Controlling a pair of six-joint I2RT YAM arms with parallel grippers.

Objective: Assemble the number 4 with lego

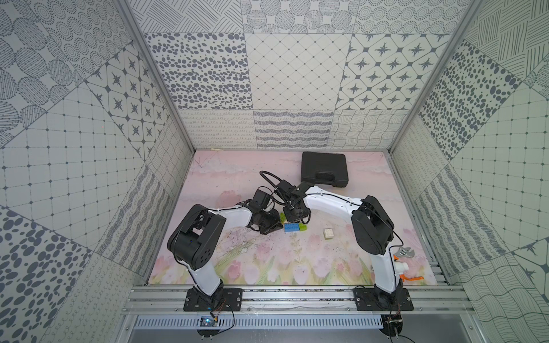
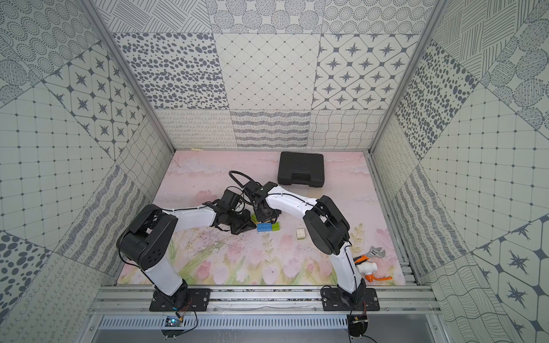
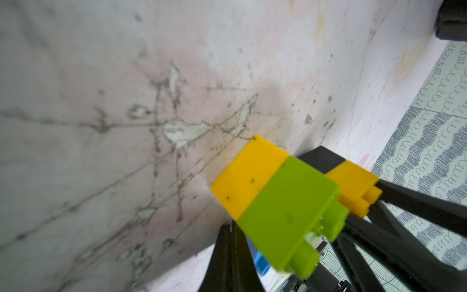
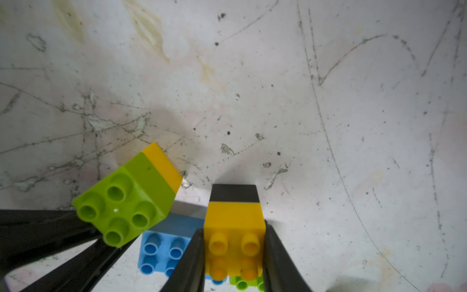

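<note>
In the right wrist view, my right gripper is shut on a stack of a yellow brick (image 4: 234, 214) over a black brick (image 4: 235, 193). My left gripper is shut; nothing shows between its fingers in the left wrist view. Close beside those fingertips is a green brick (image 3: 290, 204) joined to a yellow brick (image 3: 253, 172), set at an angle. Under and beside these stacks lies a blue brick (image 4: 165, 248) with a green brick (image 4: 242, 283) at its right end. Whether either stack touches the blue brick is hidden.
A pale cream block (image 1: 328, 233) lies right of the bricks. A black case (image 1: 324, 168) sits at the back, and a wrench (image 1: 406, 251) lies at the right edge. Both grippers are crowded close together; the front of the table is clear except at its right corner.
</note>
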